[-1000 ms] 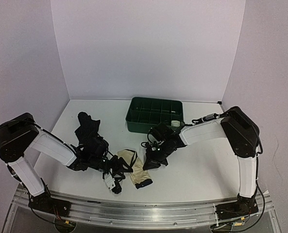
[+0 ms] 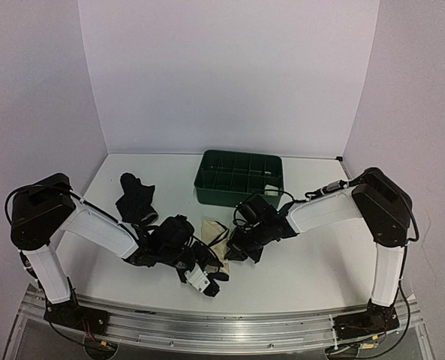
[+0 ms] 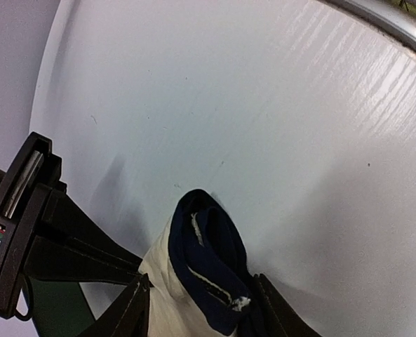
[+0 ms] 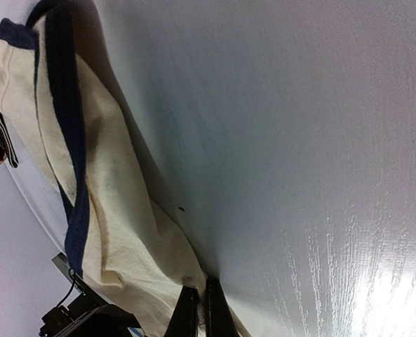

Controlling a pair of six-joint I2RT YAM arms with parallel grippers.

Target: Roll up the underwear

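Observation:
Cream underwear with navy bands [image 2: 214, 244] lies on the white table between my grippers. In the left wrist view its folded navy end [image 3: 200, 260] stands up between the fingers of my left gripper, on either side of it; whether they are closed on it is unclear. In the right wrist view my right gripper is shut on a bunched part of the cream fabric [image 4: 123, 196], which stretches away toward the upper left with a navy band along it.
A green divided bin [image 2: 237, 176] with something white in its right part stands behind the grippers. A pile of black cloth [image 2: 136, 199] lies at the back left. The table's front and right are clear.
My left gripper has moved right and toward the front, onto the underwear's near end. My right gripper has shifted slightly right, and the underwear now lies straighter, its near end mostly covered.

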